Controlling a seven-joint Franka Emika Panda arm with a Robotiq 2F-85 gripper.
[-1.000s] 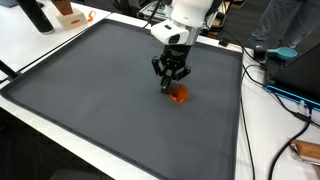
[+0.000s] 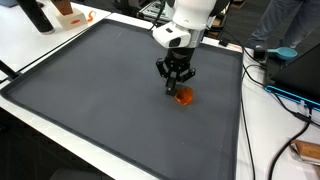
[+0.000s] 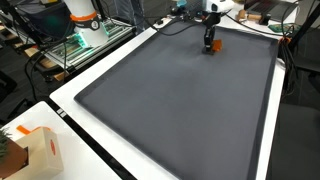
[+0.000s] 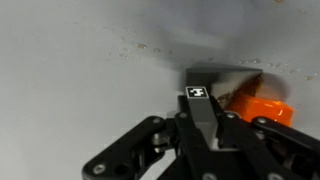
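Observation:
A small orange object (image 2: pixel 184 95) rests on the grey table, right beside the tips of my gripper (image 2: pixel 170 88). In exterior view 2 the orange object (image 3: pixel 216 45) shows just right of the gripper (image 3: pixel 208 46), near the far side of the table. The wrist view has the orange object (image 4: pixel 265 108) at the right, with a darker grey-brown part next to it at the fingertips (image 4: pixel 197 94). The fingers are closed around the darker grey-brown part, low over the table. The fingers hide much of the contact.
The grey tabletop (image 3: pixel 165 95) is bare toward the camera in exterior view 2. Cables (image 2: pixel 285 95) run beyond the table's right edge in exterior view 1. An orange-and-white robot part (image 3: pixel 88 28) stands off the table at the left.
In exterior view 1 my gripper and the orange object have shifted together slightly to the right. The gripper has stayed closed and low over the table.

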